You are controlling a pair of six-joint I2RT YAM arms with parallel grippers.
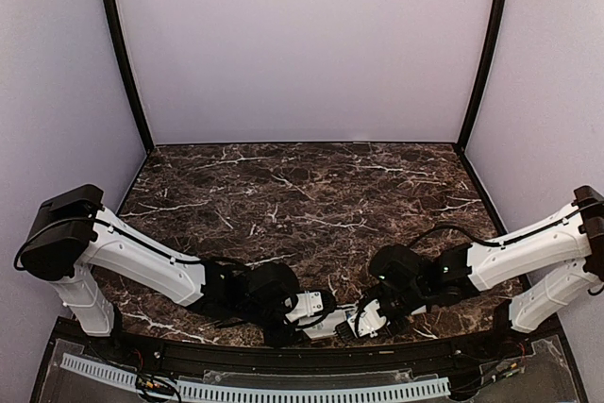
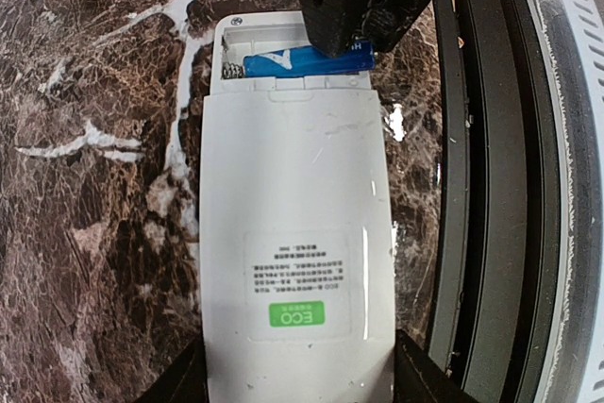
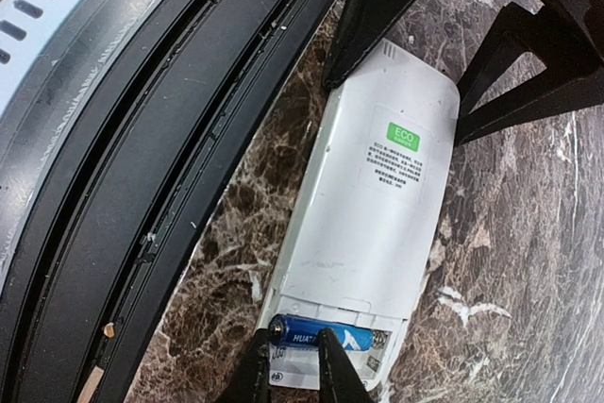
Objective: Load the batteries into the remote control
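A white remote control (image 2: 293,176), its back with the green ECO label facing up, lies near the table's front edge. My left gripper (image 1: 316,327) is shut on its sides at the end with the label, its fingers (image 3: 354,35) showing in the right wrist view. In the open battery compartment (image 3: 297,368) at the other end is a blue battery (image 3: 357,338). One end of it points at the compartment's spring; the other end looks raised at the side wall. My right gripper is shut on that end, its fingers (image 2: 330,7) partly hiding it.
A dark rail (image 1: 189,354) and a white slotted strip (image 1: 311,393) run along the front, close beside the remote. Behind the arms the dark marbled table (image 1: 302,195) is clear. The two grippers stand close together.
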